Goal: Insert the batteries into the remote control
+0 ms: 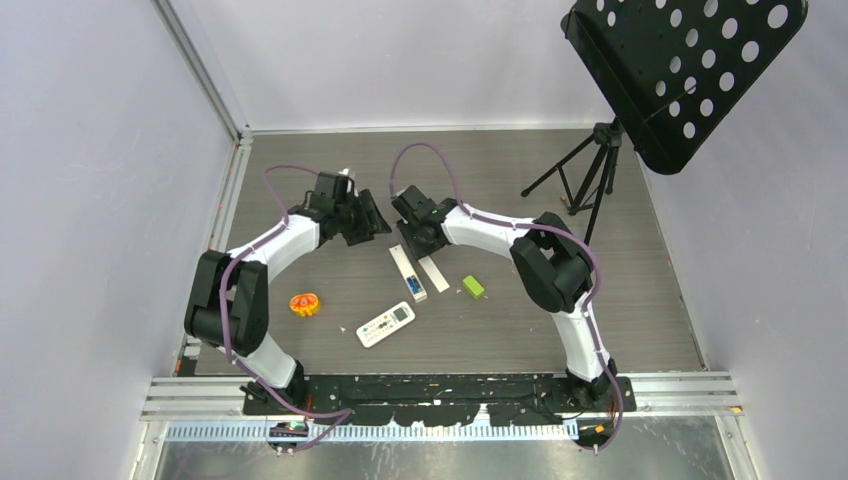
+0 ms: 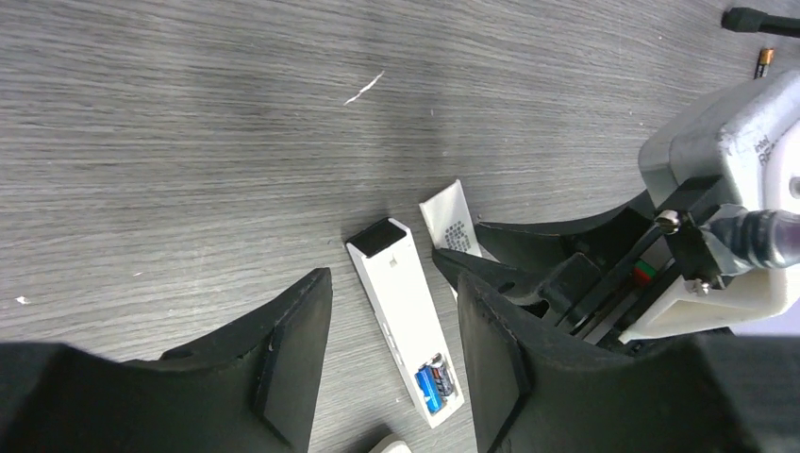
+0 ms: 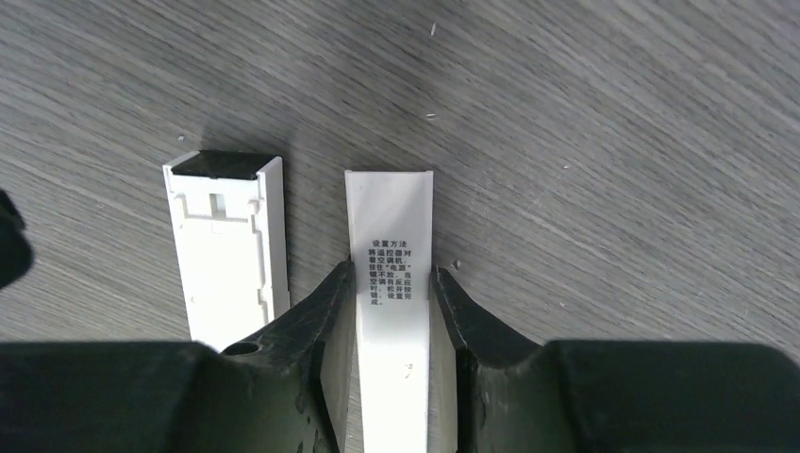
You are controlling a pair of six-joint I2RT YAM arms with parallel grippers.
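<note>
Back side up, the white remote (image 3: 222, 274) lies on the table, its open compartment holding a blue battery (image 2: 429, 389) and a dark battery (image 2: 441, 377) side by side. Parallel to it on the right is the flat white cover (image 3: 391, 212), printed side up. My right gripper has its parted fingers on either side of that cover; whether both touch it I cannot tell. In the top view the right hand hides the cover's far end. My left gripper is open above the remote's far end, nothing held between its fingers.
Nearer the front lies another white remote (image 1: 385, 325), face up. A green block (image 1: 473, 287) sits to the right, an orange toy (image 1: 304, 304) to the left. One loose battery (image 2: 764, 62) lies beyond the right arm. A tripod stand (image 1: 600, 170) occupies the back right.
</note>
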